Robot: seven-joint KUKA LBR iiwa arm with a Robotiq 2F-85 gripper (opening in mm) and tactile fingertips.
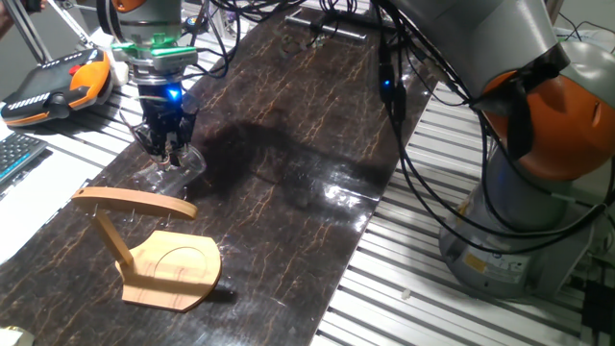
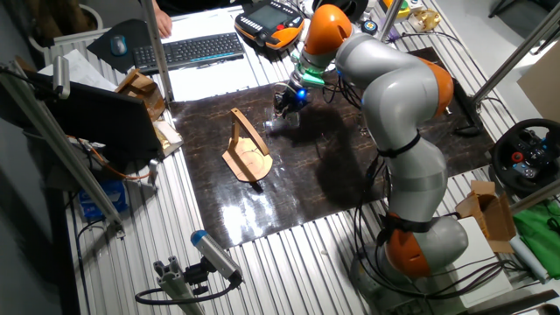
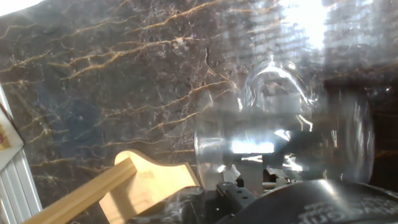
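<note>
A clear glass cup (image 1: 184, 177) lies on the dark marbled table, right below and against the tip of my gripper (image 1: 172, 160). In the wrist view the see-through cup (image 3: 336, 140) fills the lower right, its looped handle (image 3: 273, 73) toward the top of the picture. The gripper's fingertips (image 3: 232, 174) show at the cup's near side; glare and the glass blur whether they grip it. A wooden stand (image 1: 171, 272) with a slanting post and curved top bar (image 1: 135, 202) stands close by, nearer the camera in exterior view 1.
A keyboard (image 2: 188, 54) and an orange-and-black teach pendant (image 2: 271, 24) lie beyond the table's far edge. The table (image 1: 288, 96) is mostly bare away from the cup and stand, except for a metal bar and cables at its far end. Cables hang from the arm over the table.
</note>
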